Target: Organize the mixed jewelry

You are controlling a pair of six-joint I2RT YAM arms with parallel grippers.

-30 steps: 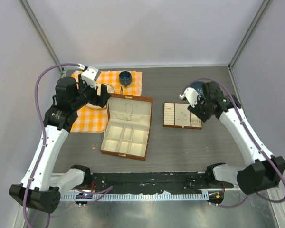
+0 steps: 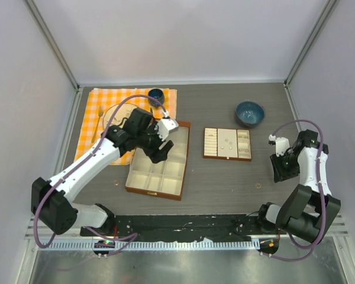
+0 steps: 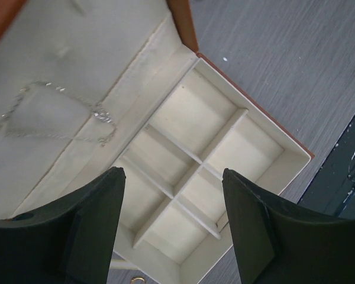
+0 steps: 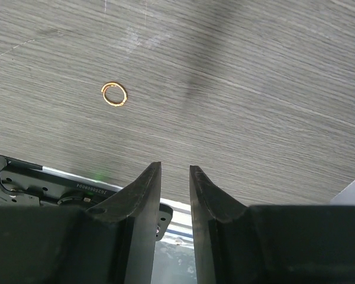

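My left gripper (image 2: 161,151) hangs open over the large wooden jewelry box (image 2: 155,180). In the left wrist view the open box shows white compartments (image 3: 199,113) and a silver chain necklace (image 3: 59,89) in the lid. My right gripper is open near the right edge of the table, above bare wood. A gold ring (image 4: 123,97) lies there on the table. A smaller organizer (image 2: 227,144) with small pieces in it sits at center right.
A checkered cloth (image 2: 84,142) with a plate and cutlery is at the back left, beside a dark cup (image 2: 156,94). A blue bowl (image 2: 249,113) stands at back right. The front middle of the table is clear.
My left gripper has moved right and forward over the large box. My right gripper has moved from the smaller organizer out to the right edge of the table.
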